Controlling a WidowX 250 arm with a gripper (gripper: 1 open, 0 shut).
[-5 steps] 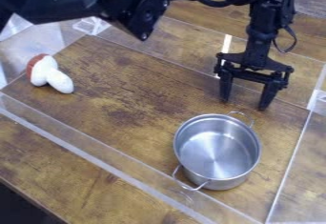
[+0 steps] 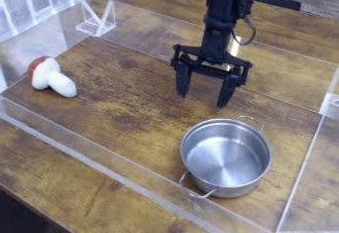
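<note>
My black gripper (image 2: 205, 86) hangs over the upper middle of the wooden surface, open, its two fingers apart with only wood showing between them. A steel pot (image 2: 225, 158) with wire handles stands at the lower right. A white toy (image 2: 56, 80) with a red part, perhaps a mushroom, lies at the far left, well apart from the gripper.
Clear low walls edge the wooden work area (image 2: 106, 128). A white plastic piece (image 2: 98, 19) sits at the back left, and a pale object is partly hidden behind the gripper. The middle and lower left are clear.
My gripper has moved left across the surface from the right side, and less of the arm shows at the top. The pot and the toy have not moved.
</note>
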